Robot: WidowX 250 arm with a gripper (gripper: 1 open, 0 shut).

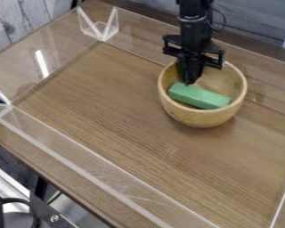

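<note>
A round wooden bowl (203,115) sits on the table, right of centre, with a green block (201,97) lying inside it. The black gripper (189,66) hangs down over the back part of the bowl, its tip shut, just behind the green block. Nothing clearly shows between its fingers, and whether it touches the block cannot be told.
The wooden table (97,116) is mostly bare to the left and front of the bowl. A clear plastic piece (97,27) stands at the back left. Clear plastic walls run along the left side and right corner. Black hardware sits at the bottom-left edge.
</note>
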